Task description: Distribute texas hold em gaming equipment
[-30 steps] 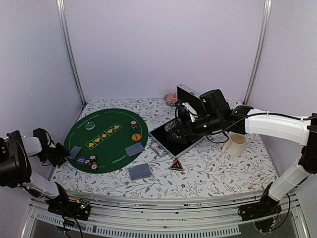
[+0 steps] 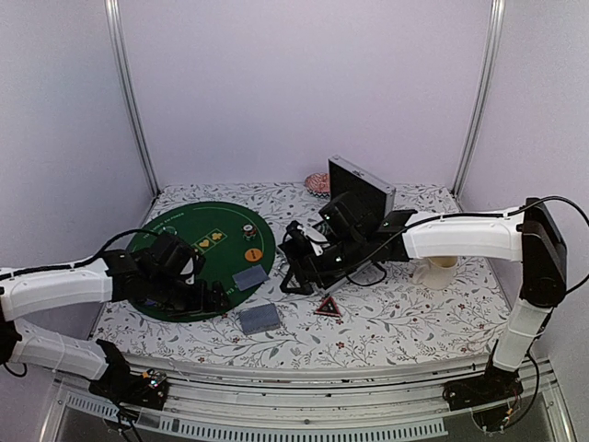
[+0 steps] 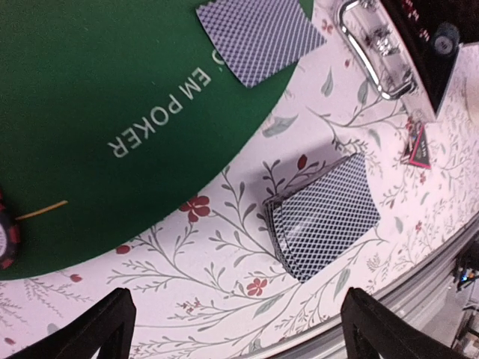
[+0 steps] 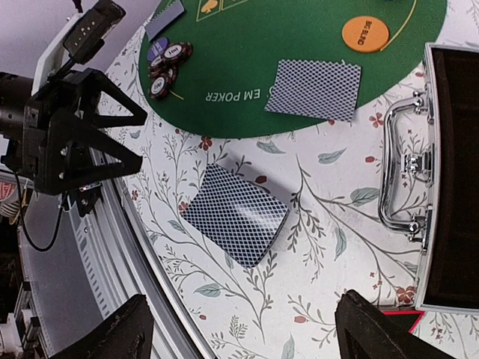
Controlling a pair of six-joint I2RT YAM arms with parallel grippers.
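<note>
A card deck point(image 3: 322, 217) in blue checks lies on the cloth below the green poker mat point(image 2: 198, 221). Above it, toward the mat's lower left, hangs my left gripper point(image 2: 207, 296), open and empty. My right gripper point(image 2: 299, 276) is open over the front of the black case point(image 4: 453, 179), empty. A blue card packet point(image 4: 314, 90) lies on the mat's right edge. Chips point(image 4: 168, 63) sit at the mat's left, and an orange marker point(image 4: 365, 34) at its right.
The case lid point(image 2: 363, 180) stands upright at the back. A mug point(image 2: 440, 274) is at the right, a red triangular object point(image 2: 328, 308) near the front. Open cloth lies around the deck.
My left gripper has swung from the far left to the right, over the mat's front. My right gripper has moved left and toward the front.
</note>
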